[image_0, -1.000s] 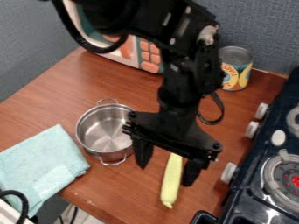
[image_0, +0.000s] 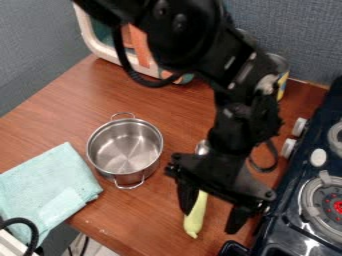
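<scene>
My black gripper (image_0: 210, 208) is low over the wooden counter (image_0: 80, 115), its two fingers on either side of a pale yellow, long object (image_0: 195, 218), which looks like a corn cob or similar vegetable, lying on the counter. I cannot tell whether the fingers touch it. A steel pot (image_0: 124, 150) with two handles stands to the left of the gripper.
A light blue towel (image_0: 47, 190) lies at the left edge. The black stove (image_0: 301, 220) fills the right side. Cans and a toy-like box (image_0: 100, 25) stand at the back, partly hidden by my arm. The counter's left rear is clear.
My gripper has moved down and slightly right around the yellow object, and the upper arm has shifted. The yellow object shows no clear movement.
</scene>
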